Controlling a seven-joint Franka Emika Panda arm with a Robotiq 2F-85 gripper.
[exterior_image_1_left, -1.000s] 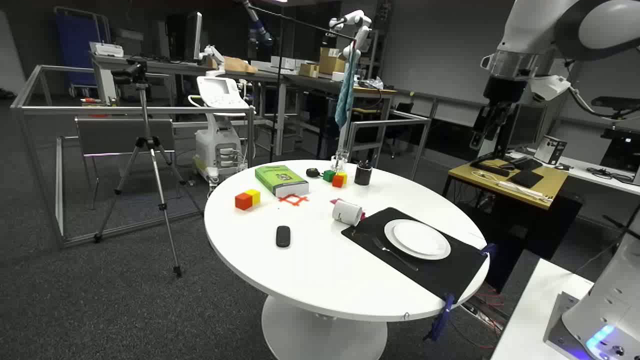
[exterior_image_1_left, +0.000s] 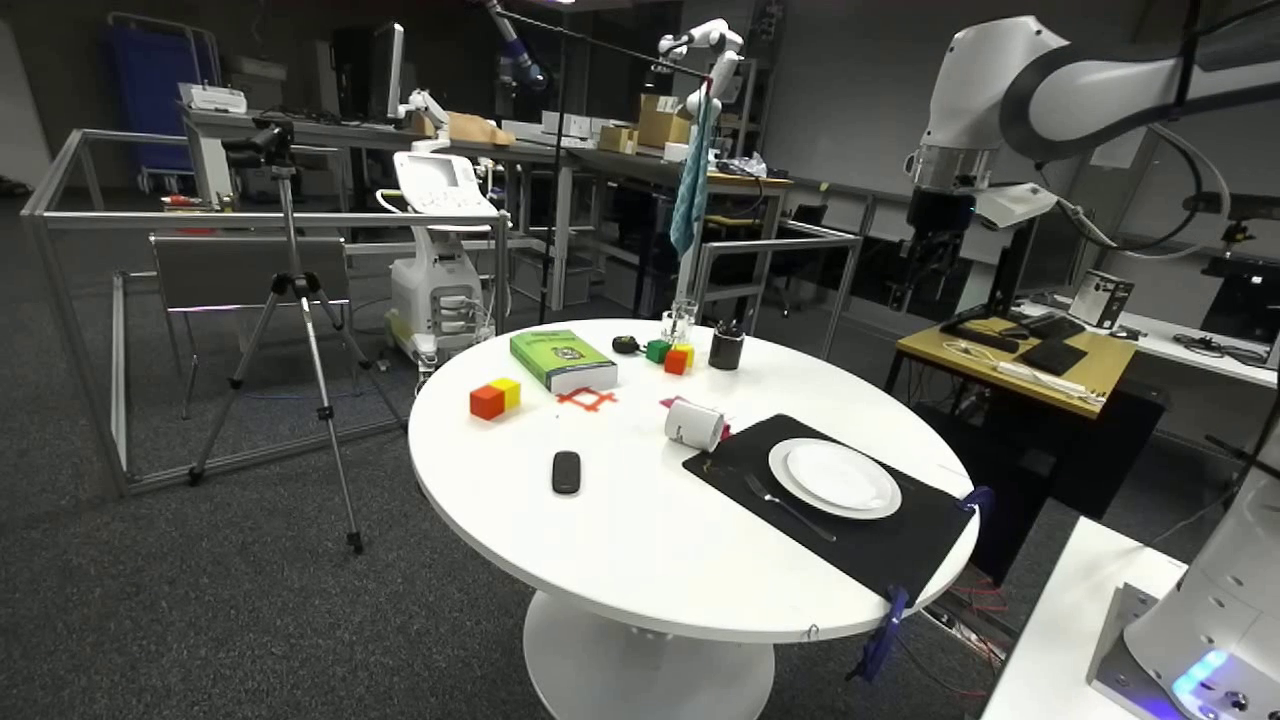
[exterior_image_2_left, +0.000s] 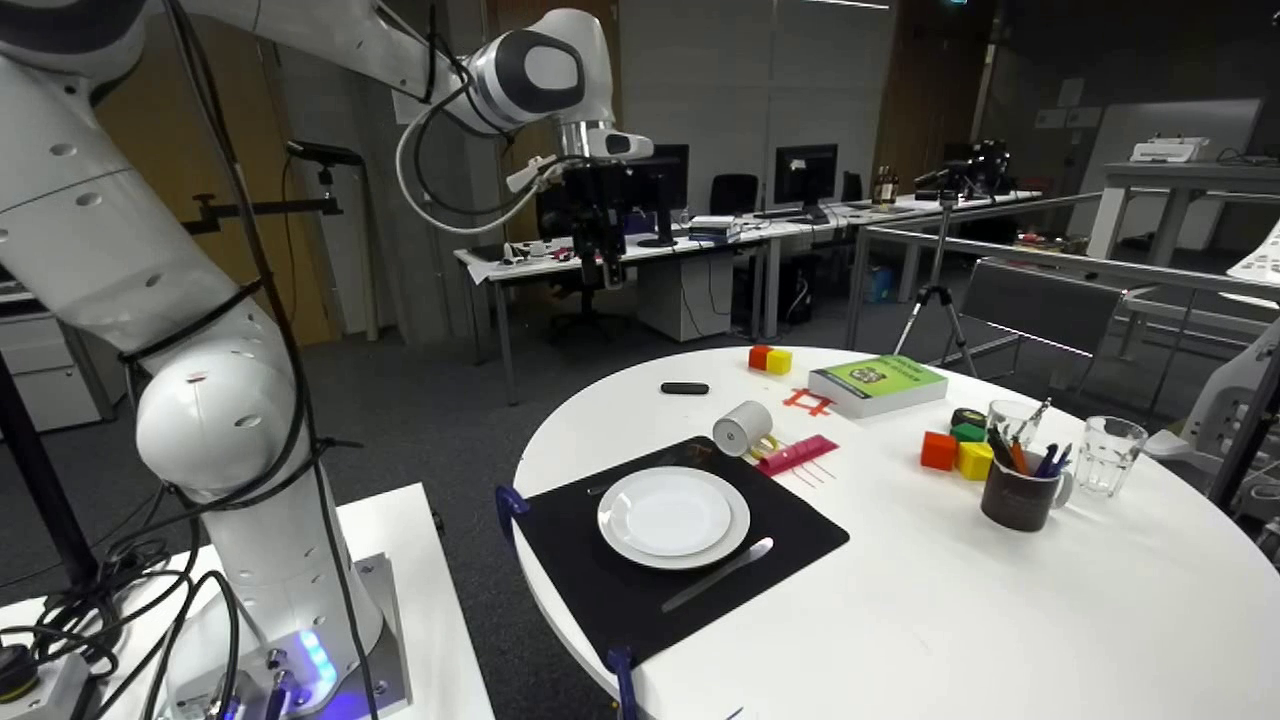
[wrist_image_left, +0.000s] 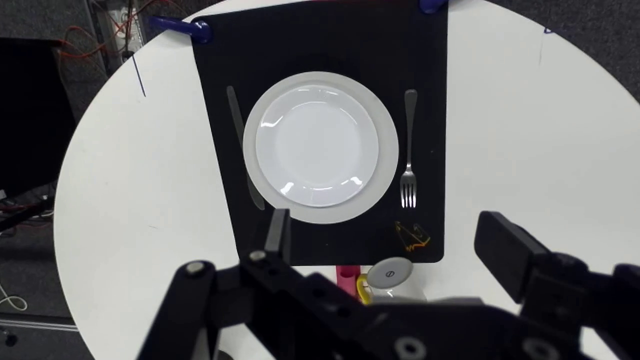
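Observation:
High above the round white table, my gripper stands open with nothing between its fingers. Below it in the wrist view, a white plate (wrist_image_left: 317, 146) rests on a larger plate, both on a black placemat (wrist_image_left: 336, 243). A knife (wrist_image_left: 235, 114) lies on the left of the plates, partly under the larger rim, and a fork (wrist_image_left: 409, 132) on the right. Past the mat's edge a white mug (exterior_image_2_left: 743, 428) lies on its side beside a pink-red packet (exterior_image_2_left: 797, 454); my gripper's body hides part of both in the wrist view.
Toward the far side lie a green book (exterior_image_1_left: 563, 361), coloured cubes (exterior_image_1_left: 494, 397) and a dark pen mug (exterior_image_2_left: 1020, 491) near two glasses (exterior_image_2_left: 1110, 455). A black remote-like object (exterior_image_1_left: 566, 472) lies alone. Blue clamps (exterior_image_1_left: 889, 635) grip the mat at the table edge.
My arm and gripper have moved left in exterior view 1, further out from the base toward the table. The objects on the table look unmoved.

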